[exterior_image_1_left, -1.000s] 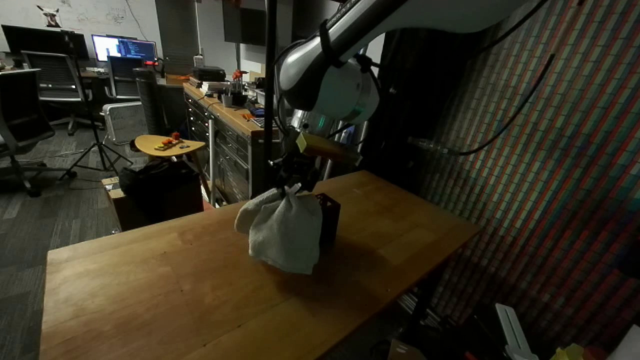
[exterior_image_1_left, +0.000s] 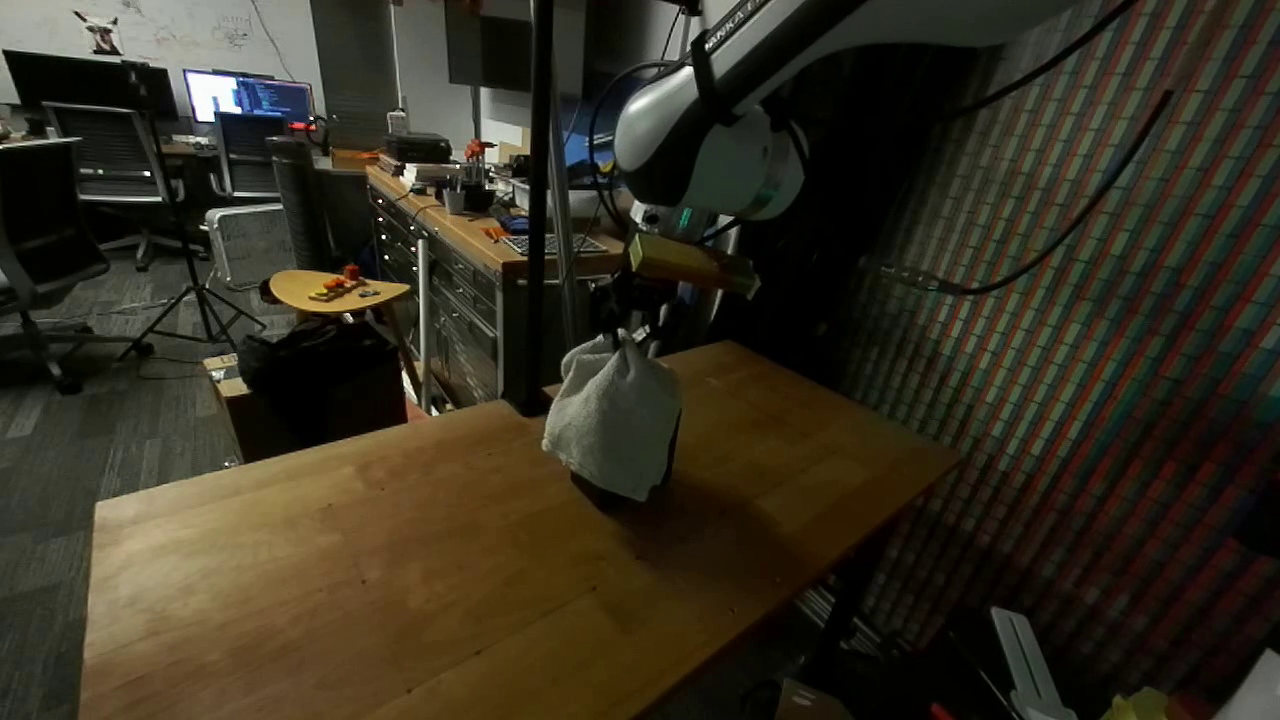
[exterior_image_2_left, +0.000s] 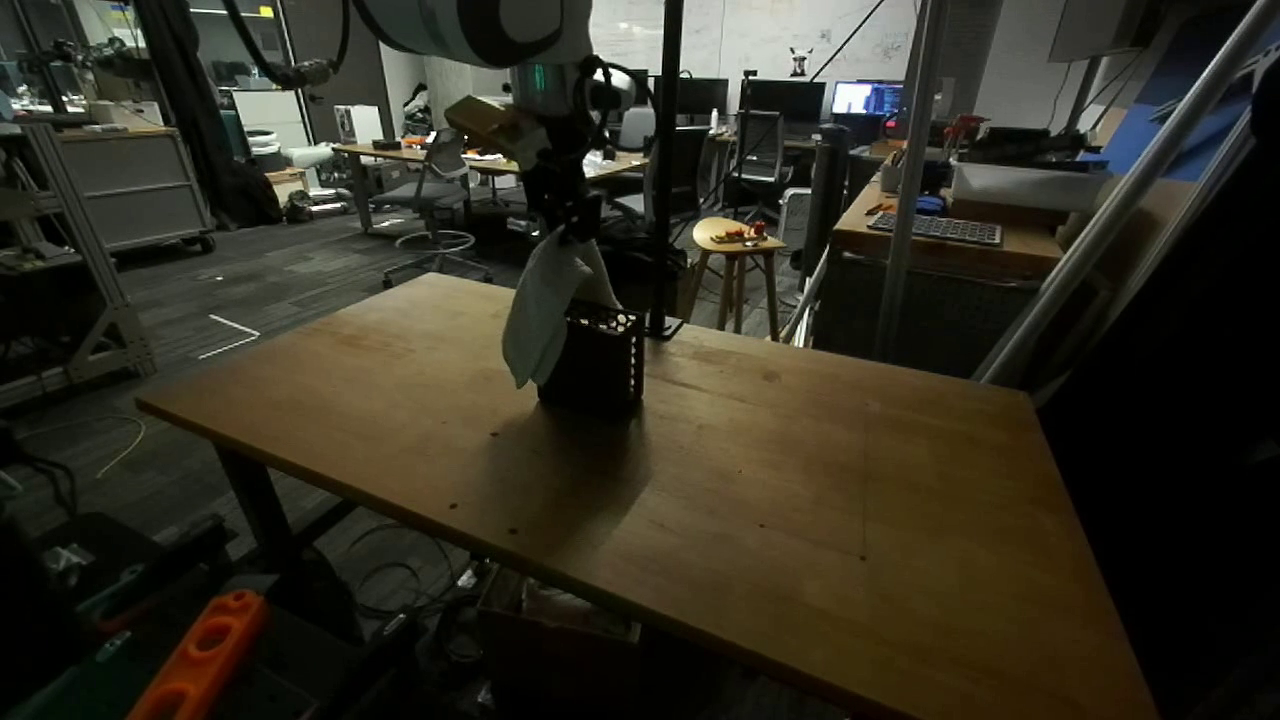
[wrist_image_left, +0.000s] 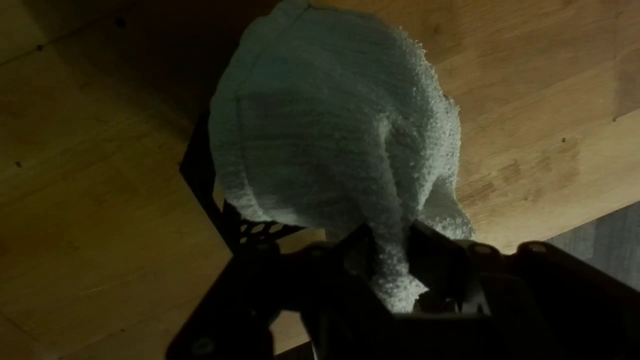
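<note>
A pale grey-white towel (exterior_image_1_left: 614, 414) hangs from my gripper, which is shut on a bunched fold of it. In exterior view 2 the towel (exterior_image_2_left: 539, 314) drapes down along one side of a black perforated basket (exterior_image_2_left: 596, 366) standing on the table, and another part of the cloth hangs at or behind the basket's rim. From above, in the wrist view, the towel covers most of the basket (wrist_image_left: 207, 174), leaving only a corner and some holed wall showing. My gripper is above the basket. Whether any cloth is inside it, I cannot tell.
The wooden table (exterior_image_1_left: 348, 564) is bare apart from the basket and a black upright pole (exterior_image_2_left: 667, 156) close behind it. A stool (exterior_image_2_left: 738, 235) with small coloured objects stands beyond the table. Wide free room lies on both sides of the basket.
My gripper has risen and moved right in exterior view 1, carrying the towel with it. The towel now hangs higher and in front of the basket, which it hides more.
</note>
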